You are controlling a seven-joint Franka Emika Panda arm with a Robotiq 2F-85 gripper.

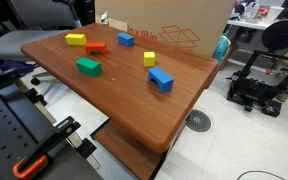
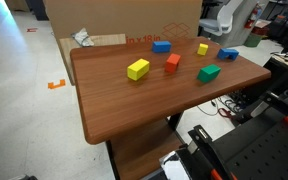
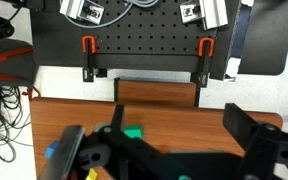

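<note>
In the wrist view, my gripper stands open, its two dark fingers wide apart above the wooden table, with nothing visible between them. A green block shows near the left finger. Farther left are a blue block and a bit of yellow block. Across the tabletop in exterior view 1 lie a green block, a red block, a yellow block, a blue block, a smaller yellow block and an arched blue block. My fingertips are not clear in either exterior view.
A cardboard panel stands along one table edge. Beside the table is a black perforated base plate with orange-edged clamps. Bare wood lies toward the table's rounded end. Cables rest on the floor.
</note>
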